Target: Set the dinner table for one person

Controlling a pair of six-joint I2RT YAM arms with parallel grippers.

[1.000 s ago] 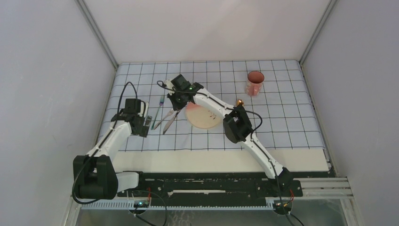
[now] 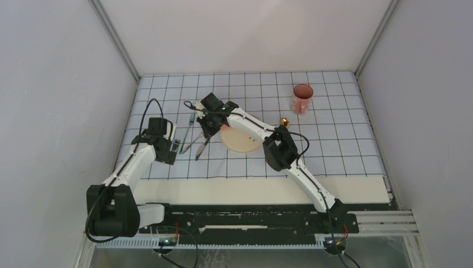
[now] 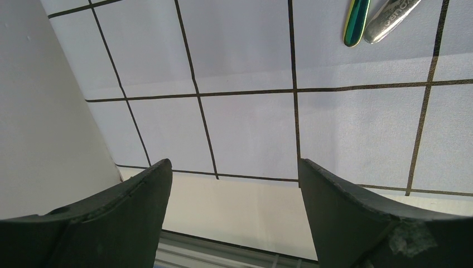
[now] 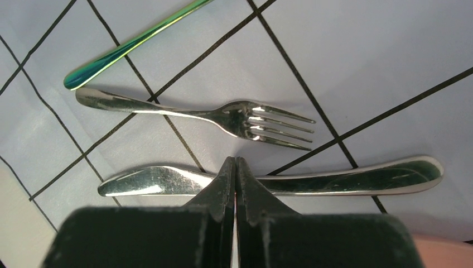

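In the right wrist view, a silver knife [image 4: 357,182] lies crosswise behind the fingertips of my right gripper. That gripper is shut; whether it touches the knife cannot be made out. Above the knife lies a silver fork [image 4: 237,118], tines to the right, its handle end close to a green utensil [image 4: 139,40]. A cream plate [image 2: 241,140] sits right of the cutlery, partly under the right arm. My left gripper is open and empty, left of the cutlery, with the green handle [image 3: 356,23] at the top of its view.
A pink mug [image 2: 302,100] stands at the back right. A small gold object [image 2: 284,121] is beside the right arm. The right side of the gridded cloth [image 2: 346,139] is clear, and walls close in the left, back and right.
My right gripper has shifted slightly left and toward the front. The knife's near end has moved a little to the right. The left arm has barely moved.
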